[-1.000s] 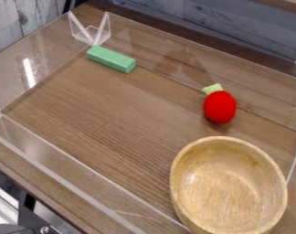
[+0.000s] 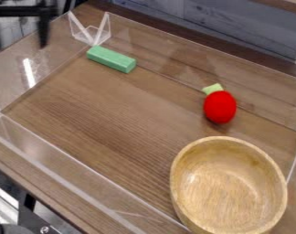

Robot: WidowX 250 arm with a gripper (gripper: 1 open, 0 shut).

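Note:
A mint-green block [image 2: 111,58] lies on the wooden table toward the back left. A red oval object [image 2: 220,107] sits at the right, with a small pale green piece [image 2: 213,88] just behind it. An empty round tan bowl [image 2: 228,189] stands at the front right. The dark, blurred end of the robot arm shows at the upper left edge, left of the green block and apart from it. Its fingers are too blurred to tell how they stand.
A clear plastic object [image 2: 92,28] stands at the back left, behind the green block. A pale wall runs along the back. The middle and front left of the table are clear.
The dark arm has come further into view from the left at the top, moving rightward. The objects on the table have not moved.

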